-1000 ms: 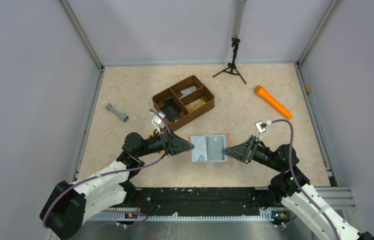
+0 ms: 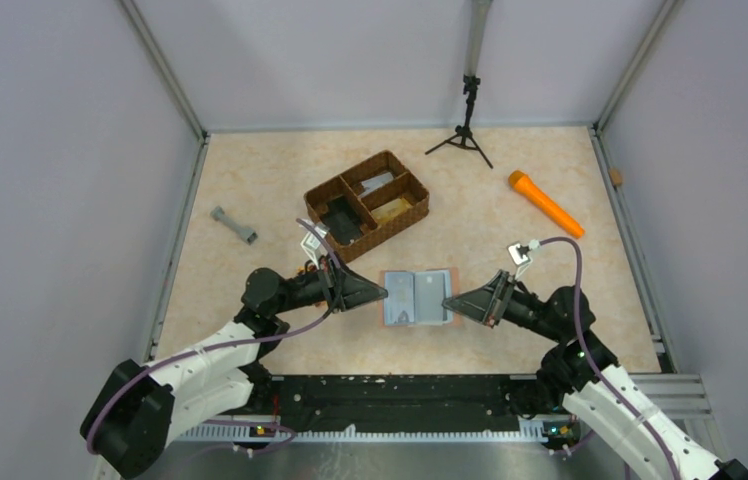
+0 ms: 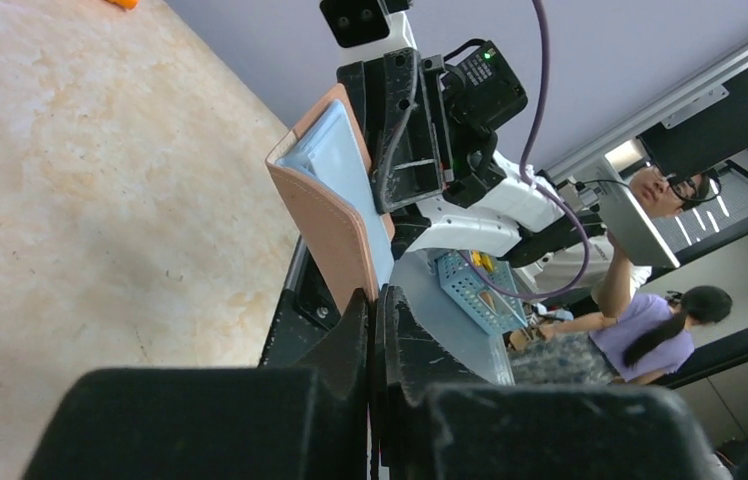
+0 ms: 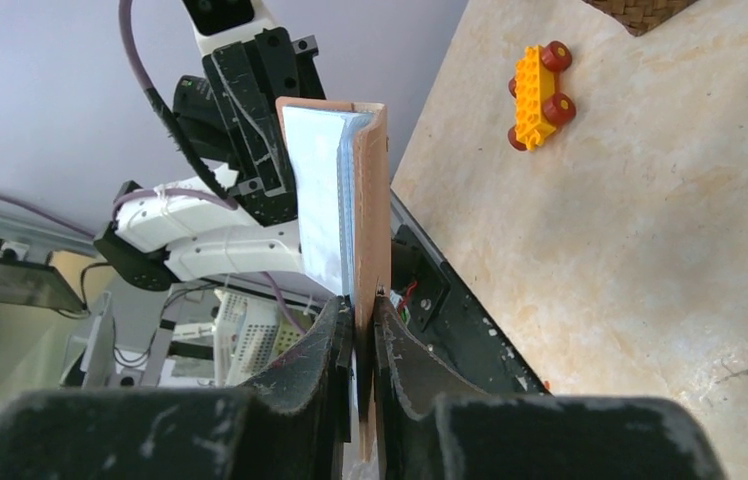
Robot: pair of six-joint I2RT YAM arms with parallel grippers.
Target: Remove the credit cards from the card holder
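Observation:
The card holder (image 2: 418, 297) lies spread open like a small book between my two grippers in the top view, tan cover outside and pale clear sleeves inside. My left gripper (image 2: 386, 294) is shut on its left edge; in the left wrist view the tan cover (image 3: 335, 225) runs down between the closed fingertips. At the opposite edge is my right gripper (image 2: 447, 303). In the right wrist view its fingers (image 4: 325, 340) stand on either side of the tan cover (image 4: 374, 200), a narrow gap apart; whether they press on it is unclear. Individual cards are hard to distinguish within the sleeves.
A divided brown basket (image 2: 397, 228) stands behind, holding a few flat items. An orange microphone (image 2: 547, 204) lies at right, a grey toy wrench (image 2: 234, 225) at left, and a tripod (image 2: 464, 138) at the back. A yellow toy car (image 4: 540, 97) sits near the left arm.
The right gripper has shifted very slightly left since about a second ago. The holder's left edge now shows marginally further right. The left arm looks almost still.

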